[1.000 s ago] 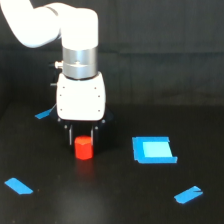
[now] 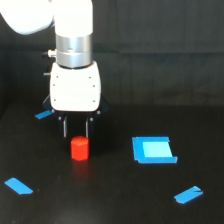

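A small red block (image 2: 80,149) rests on the black table, left of the middle of the camera view. Just above it hangs my gripper (image 2: 77,131), pointing down from the white arm. Two dark fingers (image 2: 66,128) stand apart, one on each side, with a clear gap between them. Their tips end near the block's top edge, and nothing shows held between them.
To the right, a blue-taped square (image 2: 136,149) frames a pale patch (image 2: 157,149). Blue tape strips lie at the front left (image 2: 18,186), front right (image 2: 188,195) and beside the arm (image 2: 44,114). The remaining dark tabletop looks clear.
My gripper has risen and shifted slightly left, so its fingers now show more clearly above the red block. The block sits slightly farther left than before.
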